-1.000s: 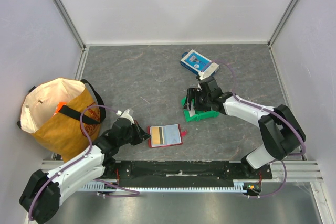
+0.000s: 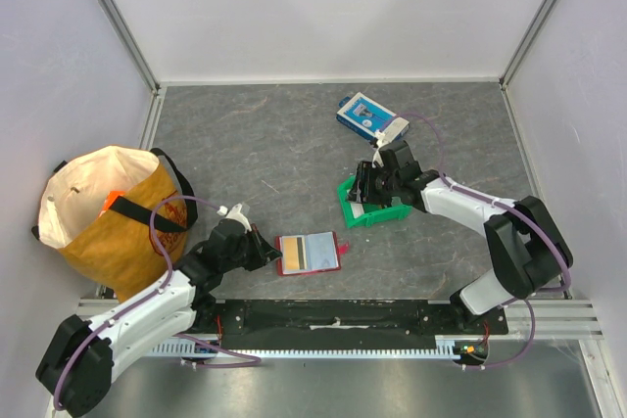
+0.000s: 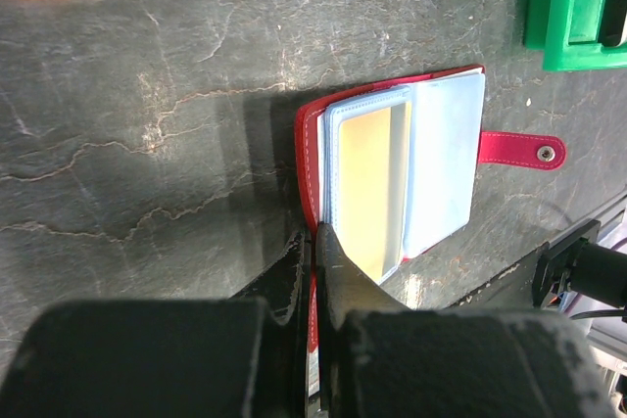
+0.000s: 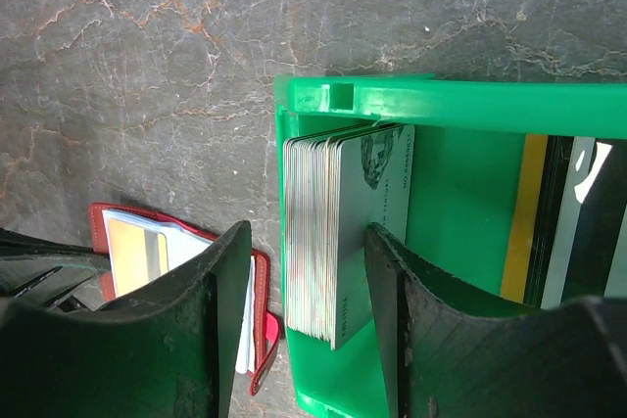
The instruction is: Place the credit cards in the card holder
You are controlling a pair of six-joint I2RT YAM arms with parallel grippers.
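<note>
The red card holder (image 2: 309, 253) lies open on the table, with clear sleeves over a tan and a pale blue panel (image 3: 446, 159). My left gripper is shut at its left side, a thin strip of the red cover edge showing between the fingers. Upright in the left end of the green tray (image 4: 431, 95) stands a stack of cards (image 4: 312, 232). My right gripper straddles that stack, part open. Its right finger (image 4: 387, 271) is at the front card's face; the left finger (image 4: 230, 271) is outside the tray wall, apart from the stack.
Further right in the tray are more upright cards (image 4: 578, 212), yellow, black and grey. A blue and white box (image 2: 372, 116) lies behind the tray. A tan bag (image 2: 127, 212) stands at the left. The table's back left is clear.
The right gripper's fingers have drawn closer together over the tray, with its arm nearly still. The left arm and the card holder have stayed in place.
</note>
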